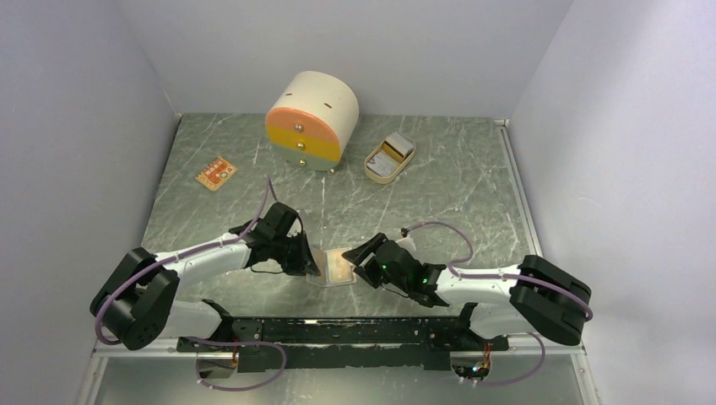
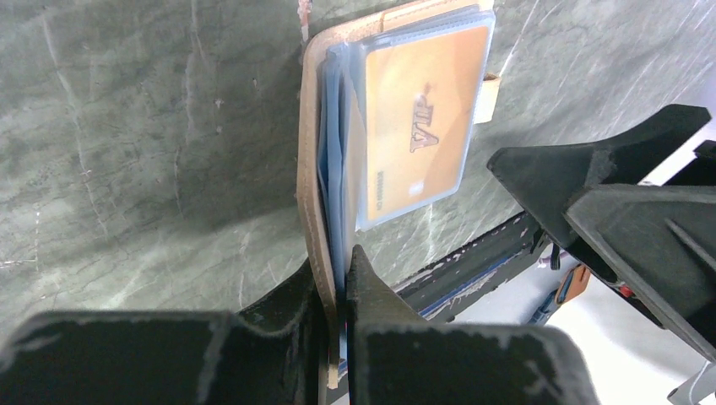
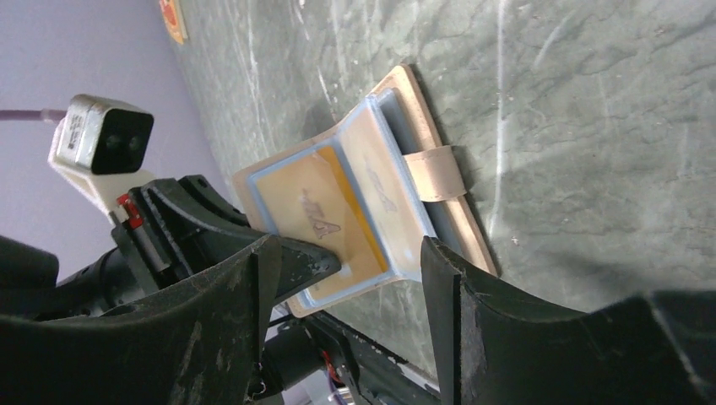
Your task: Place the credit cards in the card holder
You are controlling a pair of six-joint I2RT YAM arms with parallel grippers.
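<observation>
The card holder (image 1: 339,267) lies spread near the table's front edge, between both arms. It has a tan cover (image 3: 415,110) with a strap, and clear blue-edged sleeves. An orange card marked VIP (image 2: 426,122) sits in one sleeve. My left gripper is shut on the holder's edge, the tan cover and some sleeve edges between its fingers. My right gripper stands open over the holder's right part, apart from the strap, a raised clear sleeve (image 3: 380,181) showing beyond its fingertips. Whether it touches that sleeve, I cannot tell.
A small oval basket (image 1: 384,176) with cards stands at the back, right of a rounded cabinet (image 1: 339,105) with coloured drawers. An orange card-like sheet (image 1: 216,173) lies at the back left. Free table surrounds the holder behind and to the right.
</observation>
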